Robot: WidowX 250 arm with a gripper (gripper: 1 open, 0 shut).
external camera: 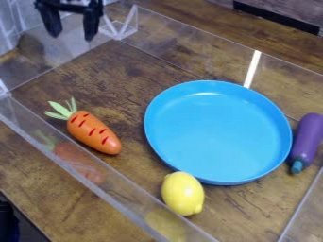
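My black gripper [72,24] hangs at the top left, partly out of the frame, with its fingers pointing down; whether it is open or shut is unclear. An orange toy carrot [91,130] with green leaves lies at the left. A blue plate [217,132] sits empty at the centre right. A yellow lemon [183,194] lies below the plate, and a purple eggplant [305,142] lies to its right.
Clear plastic walls border the wooden surface at the left, back and right. The wood between the gripper and the plate [127,71] is bare.
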